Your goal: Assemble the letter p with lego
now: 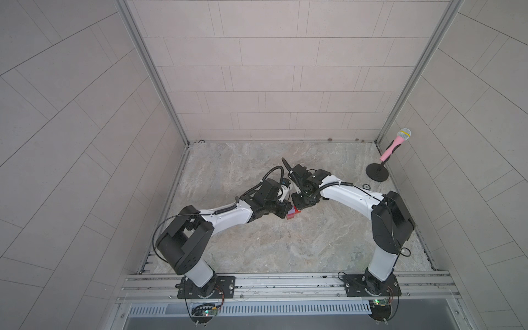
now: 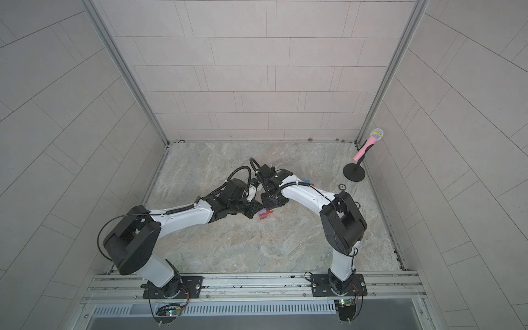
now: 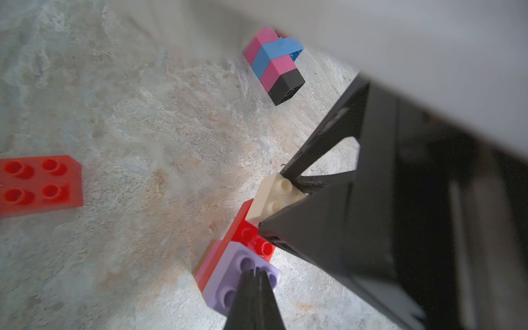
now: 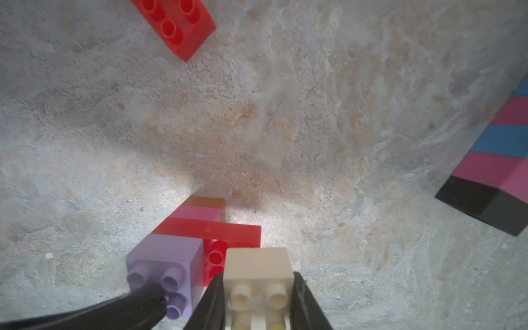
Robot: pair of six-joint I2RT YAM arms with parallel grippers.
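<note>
A small assembly of stacked bricks stands at the table's middle: a red brick (image 4: 236, 233) above pink and brown ones, with a lavender brick (image 4: 165, 250) on one end. My left gripper is shut, its fingertips over the lavender brick's studs with nothing seen between them; whether they touch is unclear. A cream brick (image 4: 258, 264) is in my right gripper, which is shut on it. It sits over the red brick's other end, beside the lavender one. I cannot tell whether it is seated. From above, the grippers partly cover the assembly.
A loose red brick (image 3: 41, 184) lies apart on the table, studs up. Farther off lies a pink, blue and black stack (image 3: 275, 66). A pink microphone (image 1: 391, 148) on a black stand is at the far right. The table's front area is clear.
</note>
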